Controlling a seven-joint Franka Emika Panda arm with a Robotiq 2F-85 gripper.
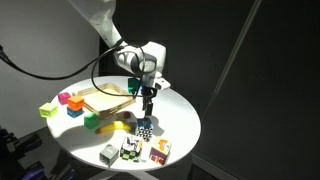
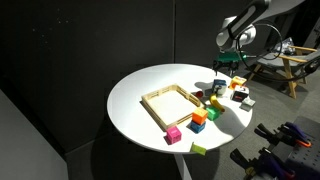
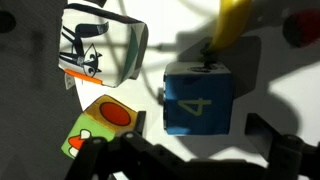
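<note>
A blue block with a 4 on its top sits on the white table, seen from above in the wrist view. My gripper is open, one finger on either side of the block's near part, with gaps to it. In exterior view 1 the gripper hangs just above the blue-topped patterned block. Beyond the block, a yellow banana-like object lies close to its far edge.
A patterned block and a green-and-orange block stand to the left in the wrist view. On the table are a shallow wooden tray, a green block and several other blocks. The table's right side is mostly clear.
</note>
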